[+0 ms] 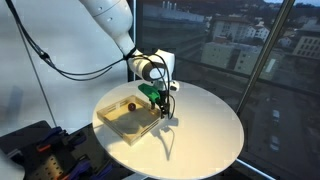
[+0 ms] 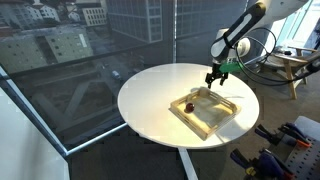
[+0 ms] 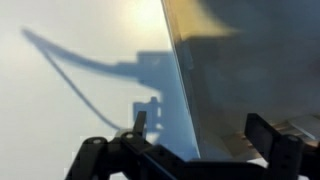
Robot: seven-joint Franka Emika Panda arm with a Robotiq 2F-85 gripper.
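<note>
A shallow tan tray (image 1: pixel 122 130) rests on the white round table. Inside it lies a small dark round object (image 1: pixel 131 107), toward the far side in exterior view 1; exterior view 2 shows the same dark object (image 2: pixel 190 107) near the tray's left side. My gripper (image 1: pixel 161 108) hangs by the tray's right edge, apart from the object. In the wrist view the black fingers of my gripper stand wide open, with nothing held between them. The dark object is out of the wrist view.
Bare tabletop (image 1: pixel 205 125) stretches to the right of the tray in exterior view 1. The arm's shadow falls across it. Large windows stand behind the table, and cables loop along the arm.
</note>
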